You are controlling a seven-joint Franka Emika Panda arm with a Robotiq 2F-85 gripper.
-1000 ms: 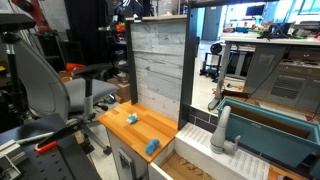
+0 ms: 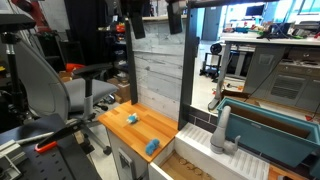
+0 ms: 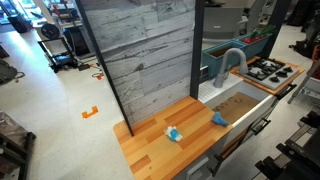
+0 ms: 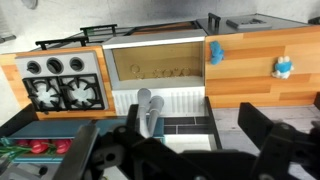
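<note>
My gripper [image 2: 156,30] hangs high over the counter at the top of exterior view 1, its two dark fingers wide apart. In the wrist view the open gripper has nothing between its fingertips. Well below it, on the wooden counter [image 3: 150,153], lie a small blue object [image 3: 218,118] near the sink edge and a white-and-blue object [image 3: 174,133] farther out. From above, the blue object [image 4: 216,53] sits just beside the sink basin [image 4: 158,67], with the white-and-blue one [image 4: 283,67] towards the wood's far end. Neither is touched.
A grey faucet [image 2: 222,130] rises behind the basin. A stove [image 4: 63,80] with burners and knobs stands on its other side. Behind the sink is a teal bin [image 2: 270,119]; a tall grey panel [image 3: 155,60] backs the counter. Bare wood surrounds both small objects.
The arm and open gripper have come into view at the top of exterior view 1, where neither showed before. The objects on the counter have stayed put.
</note>
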